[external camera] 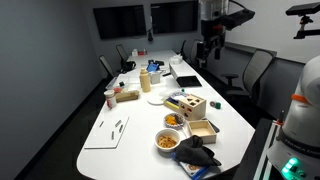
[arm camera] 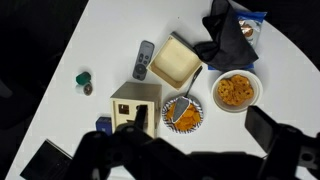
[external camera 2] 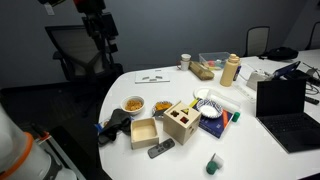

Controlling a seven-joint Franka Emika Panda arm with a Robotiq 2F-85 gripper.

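High above the white table, my gripper (external camera: pixel 206 58) hangs empty. In the wrist view its dark fingers (arm camera: pixel 262 127) stand wide apart at the lower edge, so it is open. Below it lie a wooden shape box (arm camera: pixel 140 102), a shallow beige tray (arm camera: pixel 174 62) and a white bowl (arm camera: pixel 237 90) of orange ring-shaped pieces. A smaller patterned bowl (arm camera: pixel 182 114) holds orange food, with a grey-bladed utensil across it. A black cloth (arm camera: pixel 229 40) partly covers a blue packet (arm camera: pixel 254 24). The gripper touches none of these.
A dark remote (arm camera: pixel 144 60) lies beside the tray. A green item (external camera 2: pixel 212 167) sits near the table edge. Farther along are a white plate (external camera 2: pixel 205 107), a tan bottle (external camera 2: pixel 231 70) and a black laptop (external camera 2: pixel 285 115). A few thin, dark items lie on the tabletop left of the bowls in exterior view 1.
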